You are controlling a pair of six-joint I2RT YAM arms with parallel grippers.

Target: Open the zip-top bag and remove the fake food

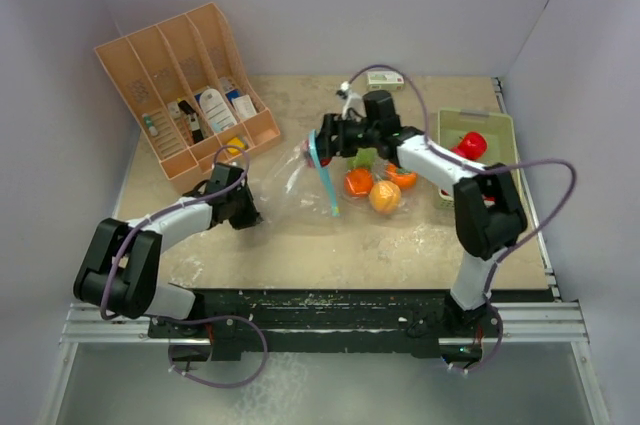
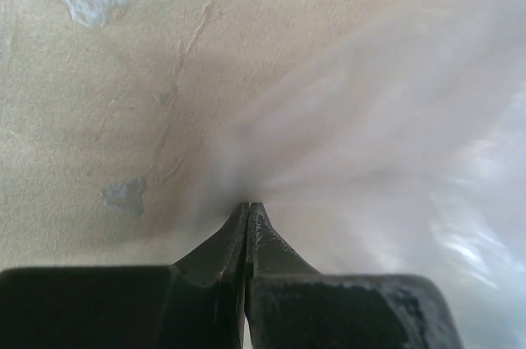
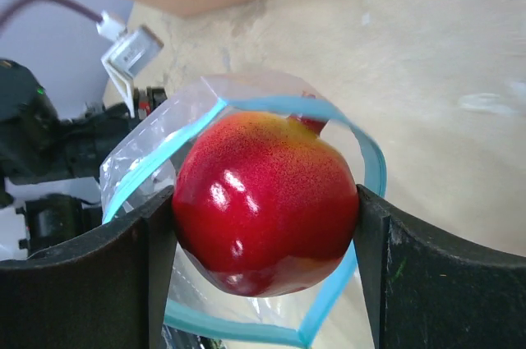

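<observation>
My right gripper has a red fake fruit (image 3: 263, 176) between its fingers, at the open mouth of a clear zip bag (image 3: 205, 304) with a light-blue zip strip. From above, the bag (image 1: 300, 195) stretches left to my left gripper (image 1: 250, 215). That gripper is shut, with plastic film around its tips; whether any is pinched I cannot see clearly. Orange fake fruit (image 1: 358, 182) and more pieces lie right of the bag in the top view.
A green bin (image 1: 452, 125) with red fruit stands at the right. A wooden compartment box (image 1: 150, 55) is at the back left, and a small white-green box (image 1: 385, 80) at the back. The front of the table is clear.
</observation>
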